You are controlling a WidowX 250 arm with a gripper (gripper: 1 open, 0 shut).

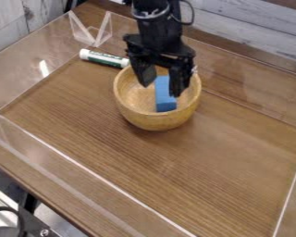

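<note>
My gripper (158, 70) is a black two-fingered gripper hanging from the top, its fingers spread open over a yellow bowl (151, 118). Inside the bowl, below and between the fingers, a blue block (166, 98) rests upright. Nothing is seen held in the fingers.
A small green and white cylindrical object (104, 58) lies left of the bowl at the back. The wooden table (148, 185) is clear in front and on the right. Transparent plastic pieces stand at the upper left, near a white wall, and a black cable is at the lower left.
</note>
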